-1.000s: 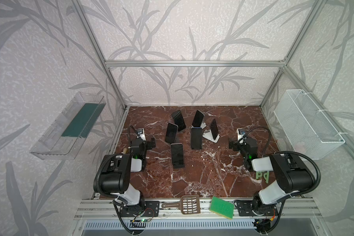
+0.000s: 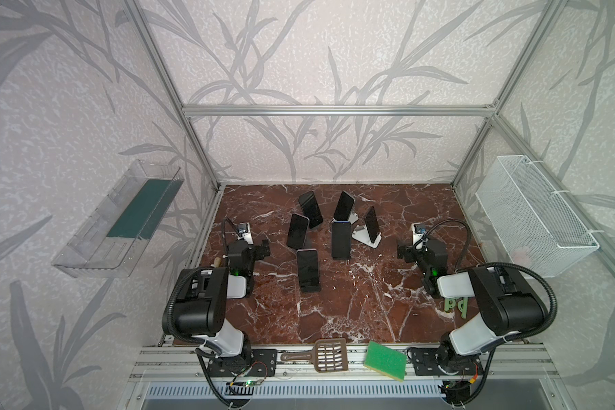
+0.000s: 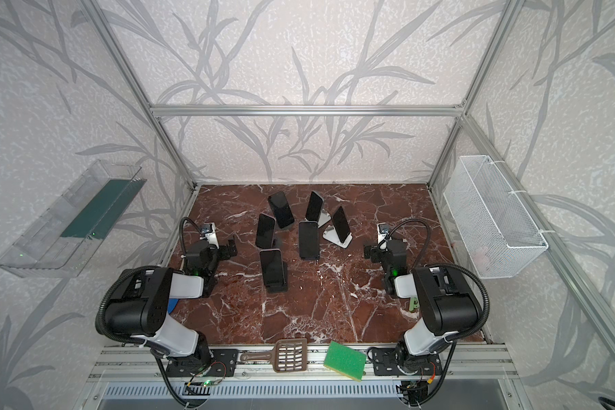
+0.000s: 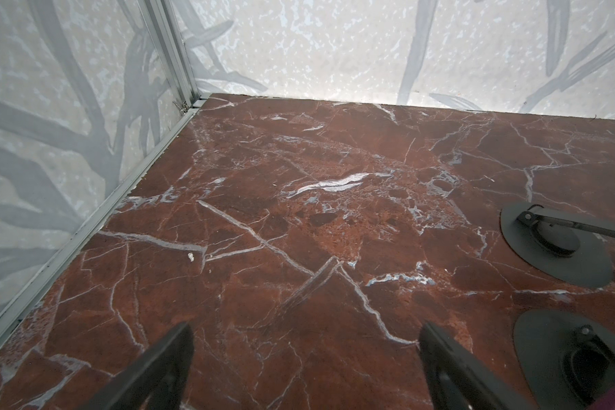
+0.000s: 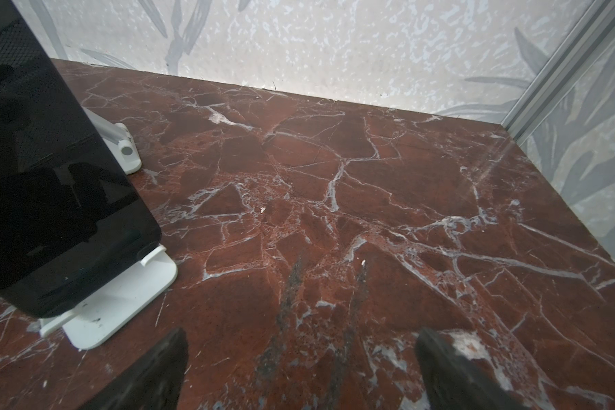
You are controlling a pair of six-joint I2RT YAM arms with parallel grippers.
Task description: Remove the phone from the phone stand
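Note:
Several dark phones lean on stands in the middle of the table, among them a front phone (image 2: 308, 268), a centre phone (image 2: 341, 239) and a right-hand phone (image 2: 371, 222) on a white stand (image 2: 366, 237). My left gripper is open and empty, left of the group. On the other side my right gripper also stands open, bare table between its fingers. In the right wrist view a large phone (image 5: 61, 184) rests in a white stand (image 5: 126, 300) at left, apart from the fingers. Two dark round stand bases (image 4: 594, 270) show at the left wrist view's right edge.
A clear bin (image 2: 92, 254) hangs on the left wall, a white mesh basket (image 2: 533, 205) on the right. A brown slotted scoop (image 2: 330, 355) and green sponge (image 2: 385, 360) lie along the front rail. Table is clear in front of the phones.

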